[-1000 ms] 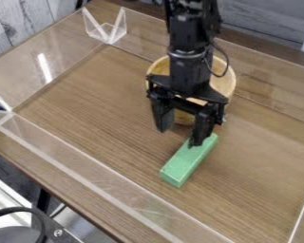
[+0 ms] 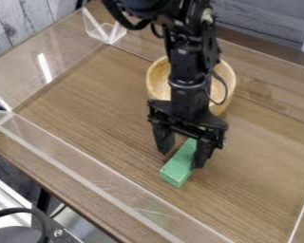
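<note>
The black robot arm reaches down from the top centre to its gripper (image 2: 185,140), which is low over a green rectangular block (image 2: 179,167) on the wooden table. The gripper's fingers straddle or hover at the block's upper end, which is partly hidden behind them; whether they touch it I cannot tell.
A tan bowl (image 2: 159,84) stands behind the arm. A clear angular object (image 2: 105,26) is at the top left. A black cable and fixture (image 2: 15,228) sit at the bottom left. The wooden table is otherwise mostly clear.
The gripper has moved down and toward the front, covering more of the green block's upper end. The block stays in about the same place.
</note>
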